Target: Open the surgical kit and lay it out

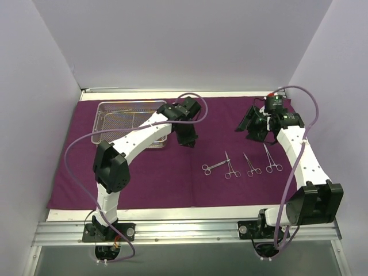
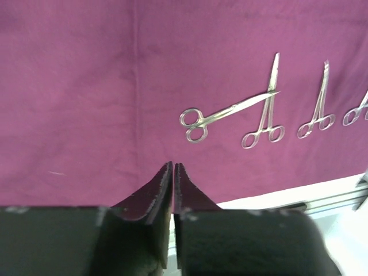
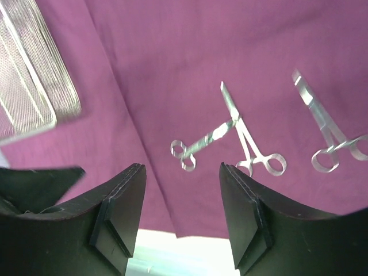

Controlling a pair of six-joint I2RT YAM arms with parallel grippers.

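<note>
Scissors (image 2: 230,109) lie angled on the purple cloth (image 1: 144,184), their tip over the upright forceps (image 2: 269,103). Two more forceps (image 2: 319,100) lie in a row to their right. My left gripper hangs above the cloth left of the scissors, shut with nothing showing between its fingers. My right gripper is open above the right part of the cloth, nothing between its fingers.
The metal kit tray (image 1: 106,132) sits at the back left, partly under the left arm. The cloth's front left is clear. White walls border the workspace at back and sides.
</note>
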